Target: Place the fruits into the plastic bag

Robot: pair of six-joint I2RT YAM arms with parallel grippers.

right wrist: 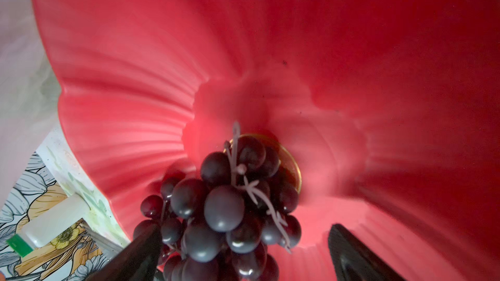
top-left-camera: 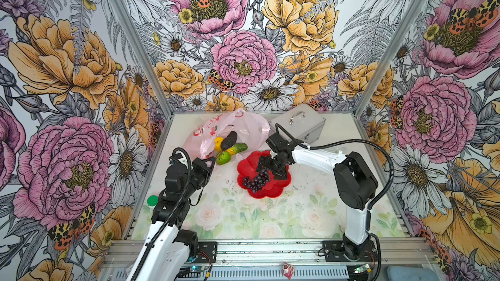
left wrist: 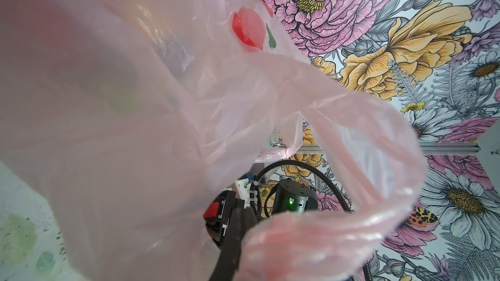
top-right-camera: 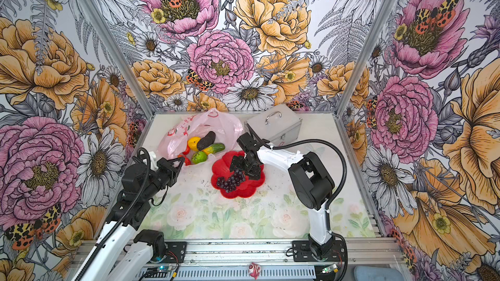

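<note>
Dark purple grapes [right wrist: 224, 208] lie in the red flower-shaped bowl [top-left-camera: 250, 166]. My right gripper is open over the bowl, its fingers on either side of the bunch. At the back left is the translucent pink plastic bag [top-left-camera: 250, 125], mouth facing the bowl. In and at its mouth lie a yellow fruit [top-right-camera: 193, 143], a dark avocado-like fruit [top-right-camera: 206, 139], a green cucumber [top-right-camera: 214, 148], a green round fruit [top-right-camera: 199, 157] and something red [top-right-camera: 186, 151]. My left gripper [top-left-camera: 211, 162] is shut at the bag's near-left edge, pink film around its fingertips in the left wrist view.
A grey metal box [top-left-camera: 302, 122] stands behind the bowl at the back right, close to the right arm. A green round cap [top-left-camera: 152, 200] is at the left edge. The table's front and right side are otherwise clear.
</note>
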